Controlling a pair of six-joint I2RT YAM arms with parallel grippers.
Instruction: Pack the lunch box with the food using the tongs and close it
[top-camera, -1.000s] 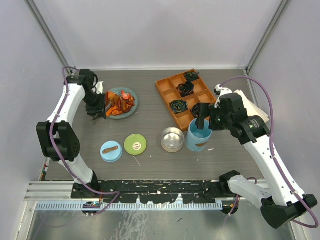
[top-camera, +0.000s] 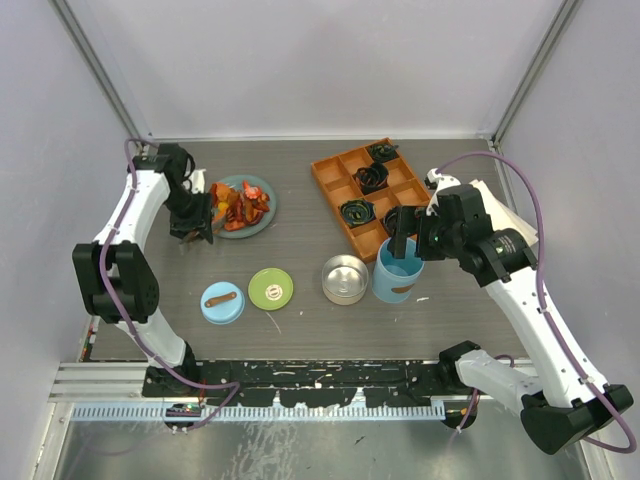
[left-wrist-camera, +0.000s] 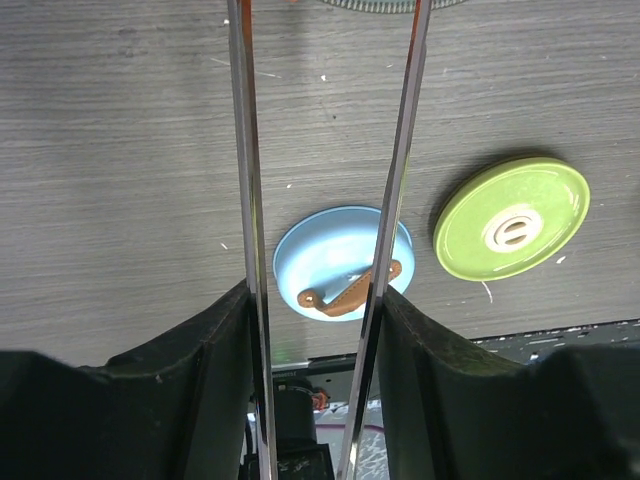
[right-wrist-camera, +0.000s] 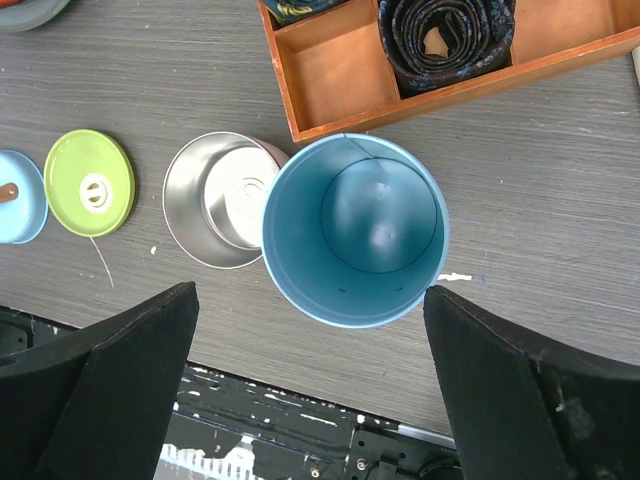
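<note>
My left gripper (top-camera: 203, 225) is at the left edge of a grey-blue plate (top-camera: 262, 222) of orange and red food; in the left wrist view its black fingers hold a pair of long metal tongs over bare table near a blue lid (left-wrist-camera: 320, 240) with a brown handle and a green lid (left-wrist-camera: 476, 240). My right gripper is open above a blue cylindrical container (right-wrist-camera: 385, 230). A steel container (right-wrist-camera: 190, 205) stands beside it, left of it in the right wrist view.
An orange compartment box (top-camera: 335, 185) with dark rolled items lies at the back right, pale sheets behind the right arm. Bare table shows between plate, lids and box.
My left arm has shifted very slightly about the plate's left edge. The right arm and the objects look unchanged.
</note>
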